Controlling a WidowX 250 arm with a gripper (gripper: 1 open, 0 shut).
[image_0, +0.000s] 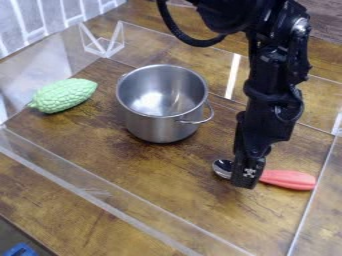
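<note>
My black gripper (246, 165) points down over a spoon-like utensil with a silver head and a red handle (289, 179) lying on the wooden table. The fingertips are at the silver end, and I cannot tell whether they touch it or have anything between them. To the left stands a steel pot (158, 112) with a wire handle on its right side. A pale green corn-like object (62, 95) lies at the far left.
The wooden table (114, 180) is clear in front of the pot. Clear panels or edges border the work area at left, front and right.
</note>
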